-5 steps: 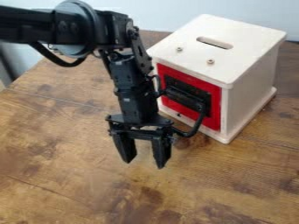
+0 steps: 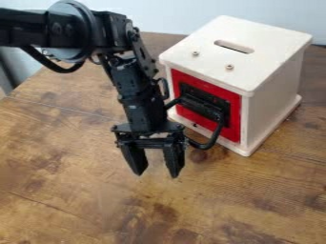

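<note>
A black robot arm reaches in from the upper left, and its gripper point(image 2: 155, 162) hangs pointing down over the wooden table, left and in front of a pale wooden box point(image 2: 265, 110). The two fingers are apart with nothing visible between them. The box has a slot in its sloped top, a red front panel point(image 2: 227, 134) and a black fitting on that panel, partly behind the arm and its cable.
The wooden table point(image 2: 90, 200) is bare in the foreground and to the left. A white wall shows behind it at the top.
The gripper has shifted very slightly to the left and up; the box has stayed in place.
</note>
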